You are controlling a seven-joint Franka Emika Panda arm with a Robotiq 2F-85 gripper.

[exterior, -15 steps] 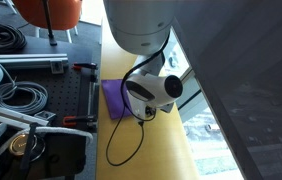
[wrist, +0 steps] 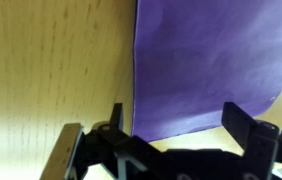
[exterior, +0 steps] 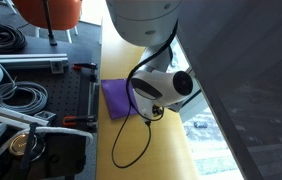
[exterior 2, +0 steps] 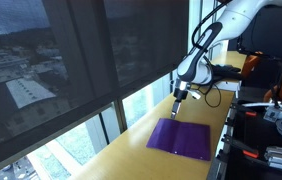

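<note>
A purple cloth [exterior 2: 186, 139] lies flat on the wooden table, spread out as a rough rectangle. Part of the same cloth [exterior: 114, 97] shows beside the arm in exterior view 1, the rest hidden behind the arm. My gripper is open, its two dark fingers wide apart over one edge of the cloth. Bare wood shows to the left of that edge in the wrist view. In exterior view 2 the gripper [exterior 2: 177, 108] is by the cloth's far edge. Contact with the cloth cannot be made out.
A black cable [exterior: 128, 163] loops from the arm over the table. On one side stands a dark cart [exterior: 69, 100] with coiled cables and tools; a large dark screen [exterior 2: 51, 75] and window line the other. The table [exterior 2: 111, 163] is clear to the left of the cloth.
In exterior view 1 the arm's wrist has shifted a little to the right over the last second. The hanging cable has moved slightly with it.
</note>
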